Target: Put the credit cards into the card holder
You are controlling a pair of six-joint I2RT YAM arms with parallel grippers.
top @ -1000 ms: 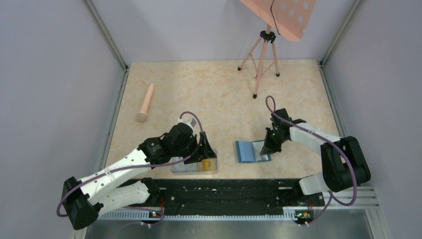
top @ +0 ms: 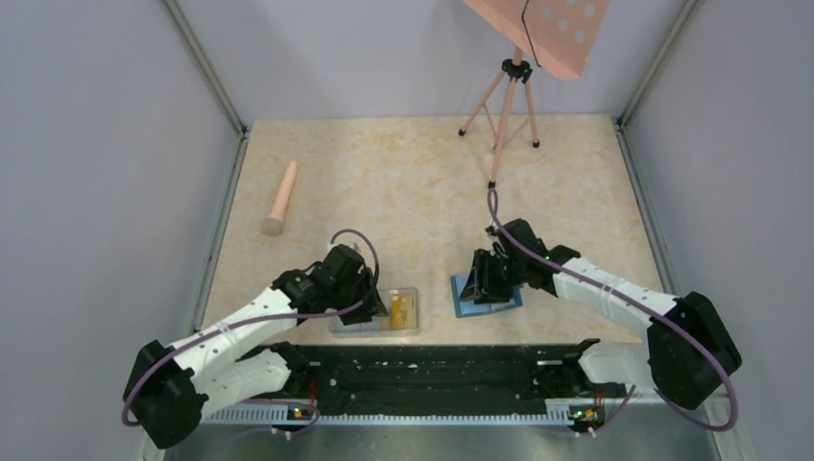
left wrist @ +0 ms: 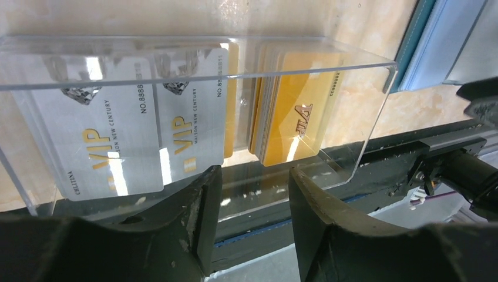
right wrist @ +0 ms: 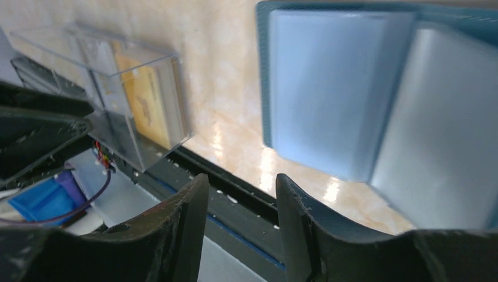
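Note:
A clear box point(left wrist: 376, 126) holds silver VIP cards point(left wrist: 132, 135) on its left and a stack of golden cards point(left wrist: 299, 111) on its right. Above its front edge, my left gripper is partly open, with empty space between its fingers. The card holder point(right wrist: 340, 88) lies spread open, with a blue panel and a whitish panel inside a teal border. My right gripper hangs over it in the top view, also part open and empty; its body covers much of the holder there.
A pinkish cylinder point(top: 281, 197) lies at the back left, and a tripod point(top: 509, 115) stands at the back right. Bare table separates the box from the holder. A dark rail point(top: 432, 379) runs along the front edge.
The left gripper has shifted left along the box, uncovering more of the golden cards. My right gripper has swung left from the holder's right side to over its middle.

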